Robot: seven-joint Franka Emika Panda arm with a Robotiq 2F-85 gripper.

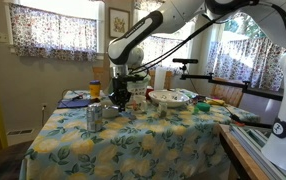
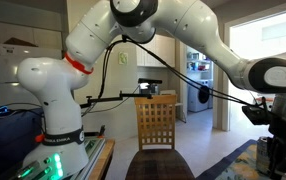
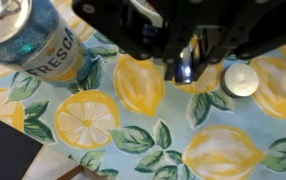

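My gripper points down over the flowered tablecloth, its fingers closed around a small, shiny, dark bluish thing (image 3: 186, 71) that I cannot identify, as most of it is hidden. To its left in the wrist view stands a blue and silver Fresca can (image 3: 55, 42), apart from the fingers. A small round white piece (image 3: 240, 80) lies on the cloth just right of the fingers. In exterior view 1 the gripper (image 1: 119, 106) is low over the table, close to a white bowl (image 1: 110, 111), with the can (image 1: 93, 118) nearer the camera.
The lemon-print tablecloth (image 1: 123, 155) is clear at the front. A large white dish (image 1: 170, 98) sits farther right, with small items before it. Stacked things with a yellow top (image 1: 75, 102) stand at the back left. A green item (image 1: 202, 106) is on the right.
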